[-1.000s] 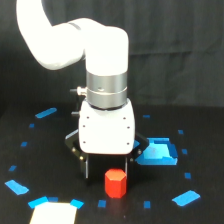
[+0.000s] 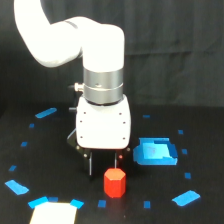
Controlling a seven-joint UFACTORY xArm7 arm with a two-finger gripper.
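A small red block, six-sided in outline, rests on the dark table near the front. My white gripper points down just behind and slightly left of it. Its thin dark fingers stand apart with a visible gap, and no object shows held between them. The block is in front of the right finger's lower part, so contact there is hard to judge.
An open blue tray stands right of the gripper. A pale square lies at the front left edge. Blue tape pieces are scattered over the otherwise clear dark table.
My gripper has shifted slightly left and up in the picture, and its fingers now look closer together. Block and tray appear in the same places.
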